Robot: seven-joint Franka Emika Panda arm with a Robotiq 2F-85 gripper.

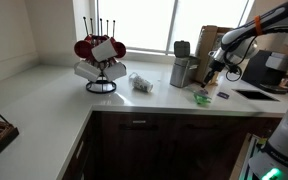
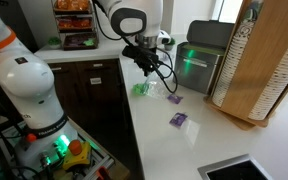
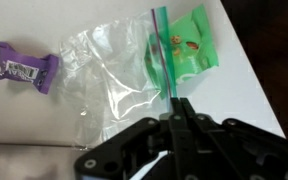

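A clear zip bag with a green-edged seal lies spread out in the wrist view. A green candy packet sits partly under its sealing strip. To the left is a purple wrapped candy. My gripper points at the end of the strip, its fingertips close together. Whether they pinch the plastic cannot be made out. In exterior view 2 the gripper hangs just above the bag and the green packet. A second purple candy lies farther along the counter.
A grey bin stands behind the bag, with a wooden slatted block to its right. A dark tray is near the front. Bare white counter lies between them.
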